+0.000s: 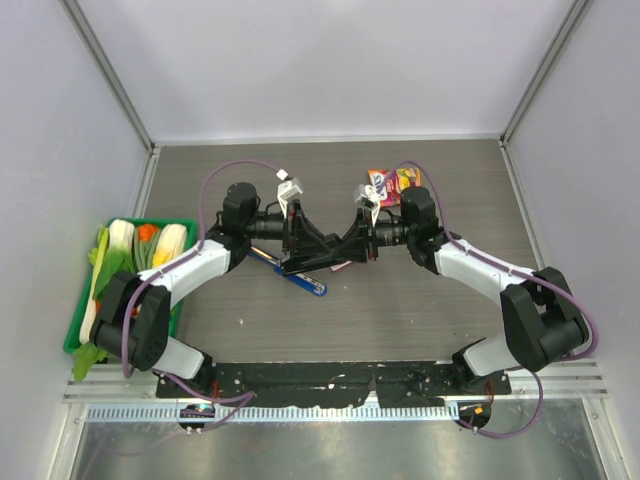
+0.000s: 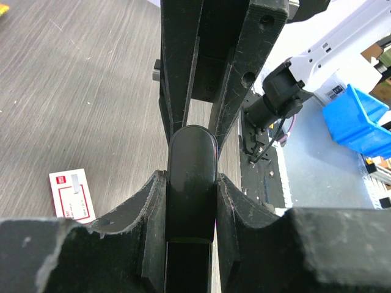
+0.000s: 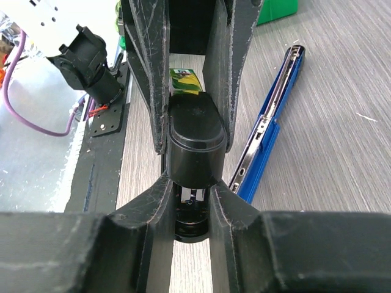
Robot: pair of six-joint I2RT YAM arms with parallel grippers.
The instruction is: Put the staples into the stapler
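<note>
A black stapler (image 2: 191, 183) is held up between the two grippers over the table's middle. In the left wrist view my left gripper's (image 2: 191, 204) fingers press against its rounded black body. In the right wrist view my right gripper is shut on the same stapler (image 3: 194, 140), whose black end faces that camera. A blue stapler-like tool (image 1: 305, 282) with a metal strip lies on the table below. A small white-and-red box (image 2: 71, 194), possibly staples, lies on the table, mostly hidden in the top view.
A green tray of toy vegetables (image 1: 170, 240) stands at the left. A red packet (image 1: 394, 183) lies at the back right. The table (image 1: 400, 310) is otherwise clear in front.
</note>
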